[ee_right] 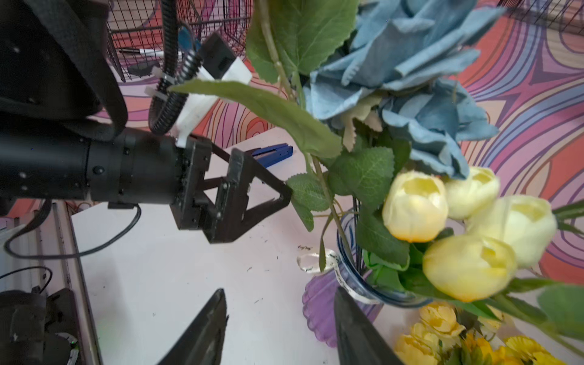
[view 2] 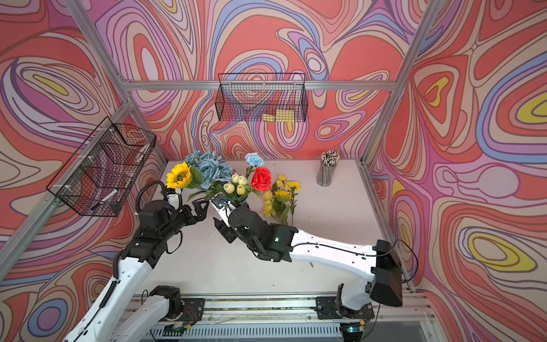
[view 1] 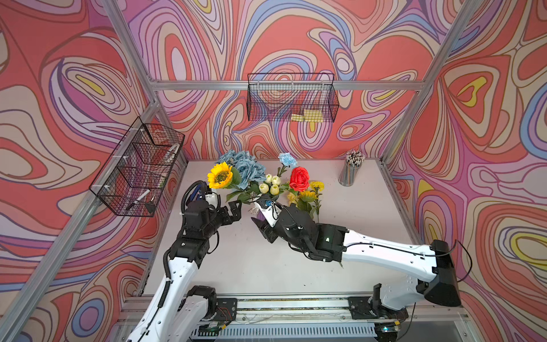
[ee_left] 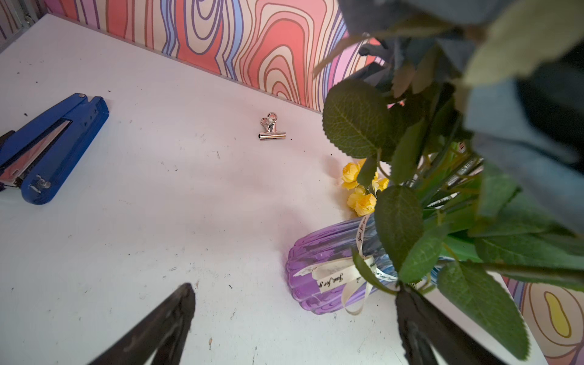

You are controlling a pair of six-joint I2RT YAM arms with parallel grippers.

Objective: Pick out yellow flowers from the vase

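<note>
A yellow sunflower (view 1: 220, 175) leans out of the vase on its left side, over my left arm. The vase (ee_left: 328, 270) is glass with a purple base and a ribbon; it stands upright, largely covered by my right arm from above. Pale yellow tulips (ee_right: 468, 231), blue blooms (view 1: 245, 168) and a red rose (view 1: 299, 178) share it. My left gripper is open left of the vase, leaves close to one finger. In front of the vase my right gripper hangs open, nothing clearly between its fingers.
Yellow flowers (view 2: 282, 195) lie on the table right of the vase, partly behind my right arm. A blue stapler (ee_left: 57, 146) and a metal clip (ee_left: 271, 127) lie at left. A pen holder (view 1: 349, 172) stands back right.
</note>
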